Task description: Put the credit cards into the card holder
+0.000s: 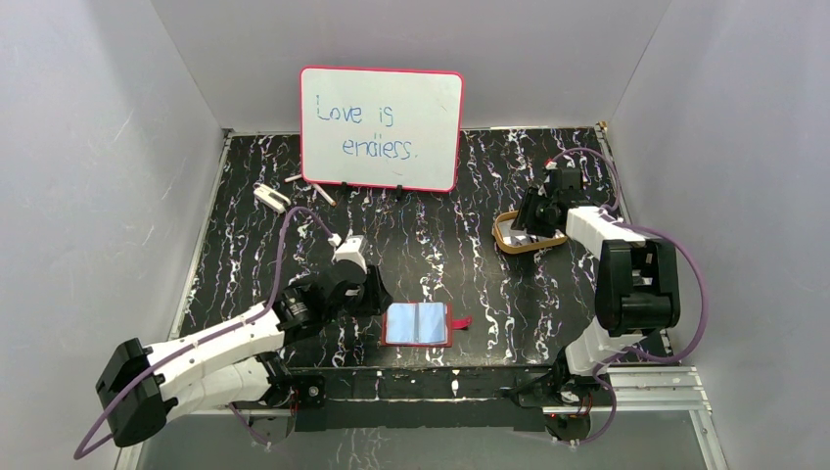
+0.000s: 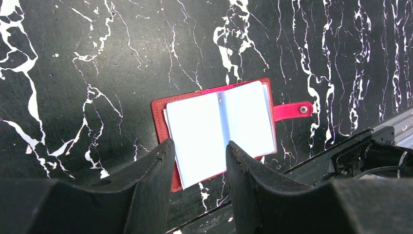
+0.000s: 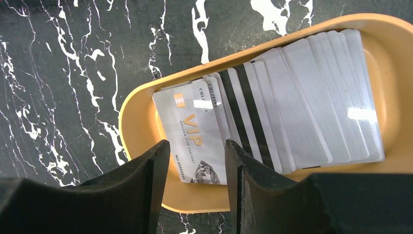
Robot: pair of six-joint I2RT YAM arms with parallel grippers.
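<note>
The red card holder [image 1: 416,323] lies open at the front middle, its white sleeves [image 2: 195,131] showing. My left gripper hangs above its left part, open, nothing between its fingers. A tan oval tray [image 1: 519,247] at the right holds a fanned stack of cards [image 3: 311,97], with a VIP card [image 3: 187,126] at the left end. My right gripper is over that left end, fingers open around the lower part of the VIP card in view; whether they touch it I cannot tell.
A whiteboard [image 1: 380,98] stands at the back, with markers [image 1: 323,194] and an eraser [image 1: 271,198] to its left. The middle of the table is clear.
</note>
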